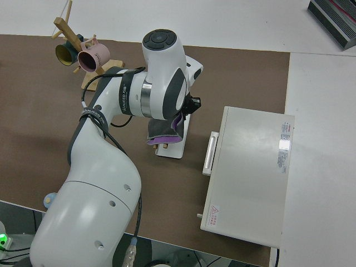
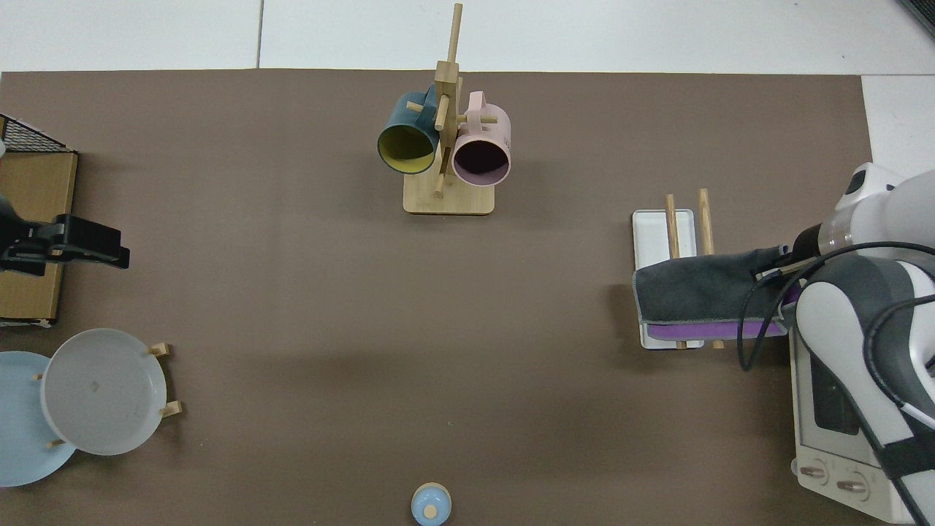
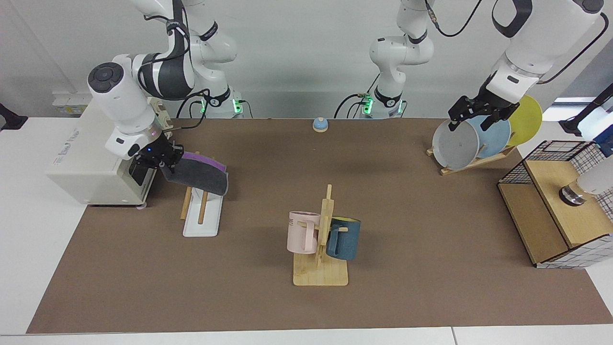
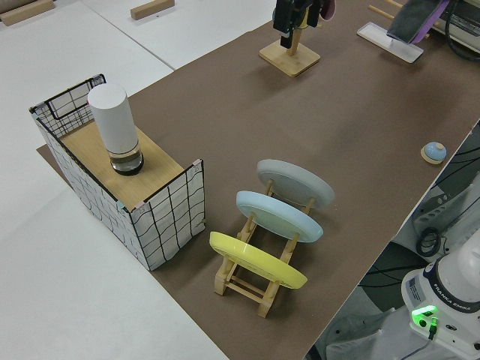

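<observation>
A dark grey and purple cloth (image 2: 701,285) lies across a wooden-peg drying rack on a white tray (image 2: 650,232); in the left view it hangs from a black gripper (image 3: 159,156) beside the white appliance. That gripper's fingers are largely hidden by cloth and arm, so its grip is unclear. The other black gripper (image 2: 83,241) is at the left of the top view, above the wire-sided wooden shelf (image 2: 26,298), with no object seen in it; whether it is open or shut is hard to make out.
A mug tree (image 2: 447,197) holds blue and pink mugs at the back centre. A plate rack with plates (image 2: 101,390) stands front left, a small blue button (image 2: 431,504) at the front. A white oven-like appliance (image 1: 247,178) is at the right. The middle is clear.
</observation>
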